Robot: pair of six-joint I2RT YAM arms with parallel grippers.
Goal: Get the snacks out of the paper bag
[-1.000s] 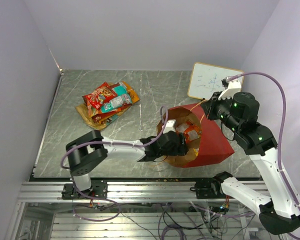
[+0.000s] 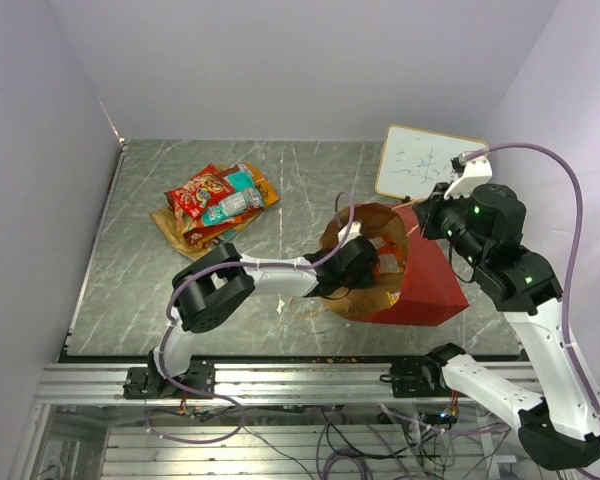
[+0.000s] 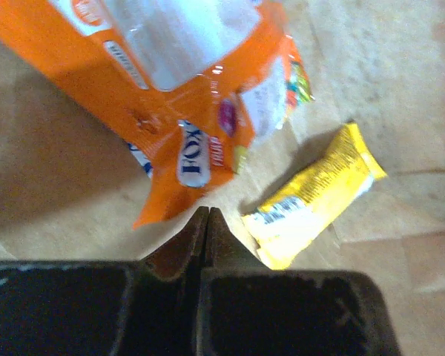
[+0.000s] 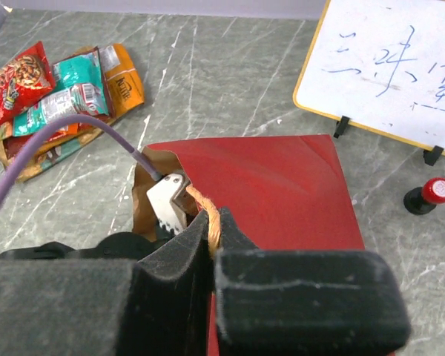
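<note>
The red paper bag [image 2: 435, 290] lies on its side, its brown mouth facing left. Inside it, the left wrist view shows an orange snack packet [image 3: 182, 111] and a small yellow packet [image 3: 311, 200]. My left gripper reaches into the bag, its fingertips together just below the orange packet's lower corner; nothing shows between them. From above, the left fingertips are hard to make out within the bag. My right gripper is shut on the bag's twisted paper handle [image 4: 206, 204], at the upper edge of the mouth.
Several snack packets [image 2: 220, 200] lie piled at the far left of the grey table [image 2: 300, 180]. A whiteboard [image 2: 430, 160] stands behind the bag. In the right wrist view, a red-capped bottle [image 4: 434, 194] stands right of the bag. Table space between pile and bag is clear.
My left gripper has moved toward the bag's far side, covering part of the orange packet from above. The right gripper has shifted slightly right with the handle.
</note>
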